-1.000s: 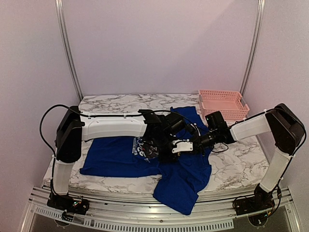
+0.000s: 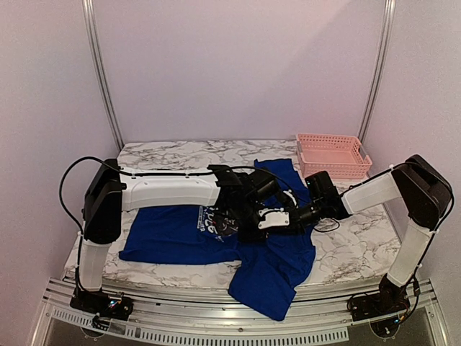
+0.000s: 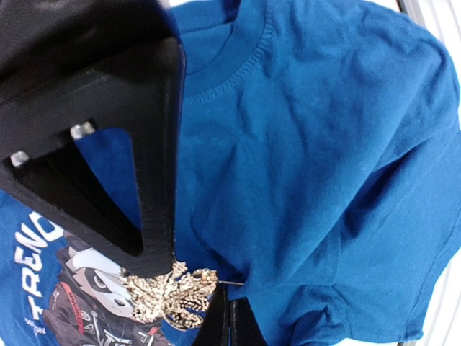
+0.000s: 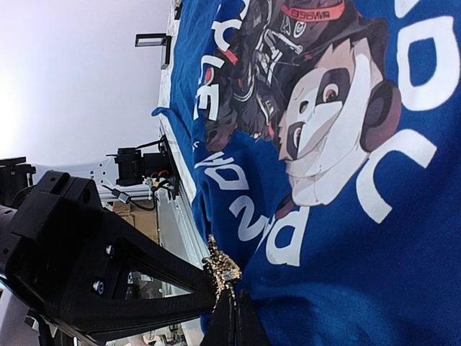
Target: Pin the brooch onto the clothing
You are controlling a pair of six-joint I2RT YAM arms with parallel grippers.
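The blue printed T-shirt (image 2: 166, 238) lies spread on the table, bunched under both grippers. A gold leaf-shaped brooch (image 3: 166, 295) is at the fabric, its thin pin pointing right into a fold in the left wrist view. My left gripper is shut at the bottom of that view, beside the brooch's right part. My right gripper is shut low in its view, just below the brooch (image 4: 220, 267). The grippers meet closely over the shirt's right half; whether either grips brooch or cloth is unclear. Whether the pin passes through the cloth cannot be told.
A pink basket (image 2: 333, 166) stands at the back right. Bare marble table (image 2: 346, 256) shows at the right, along the back and along the front left. The near sleeve hangs over the table's front edge.
The right arm has shifted slightly, its wrist lower in the top view. The left arm and shirt look nearly unchanged.
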